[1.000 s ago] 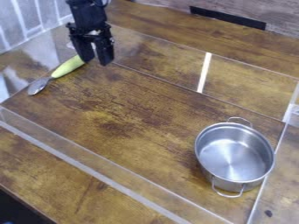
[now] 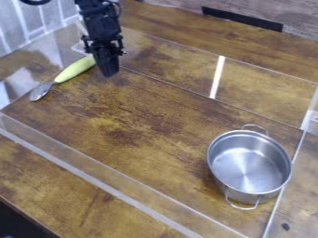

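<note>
My black gripper (image 2: pixel 104 65) hangs low at the upper left of the table, just right of a pale green-yellow elongated object (image 2: pixel 73 69), which is the thick handle of a silver spoon. The silver spoon's bowl (image 2: pixel 41 90) lies below and left of that handle. The gripper appears shut, with nothing visible between its fingers, though its tips are small and dark.
A steel pot (image 2: pixel 248 165) with two handles stands at the lower right. The wooden table (image 2: pixel 137 139) is clear through the middle and right back. Clear panels and strips run along its edges.
My gripper has shifted slightly and changed its orientation, its dark shape now narrower than a second ago. The spoon and pot have not visibly moved.
</note>
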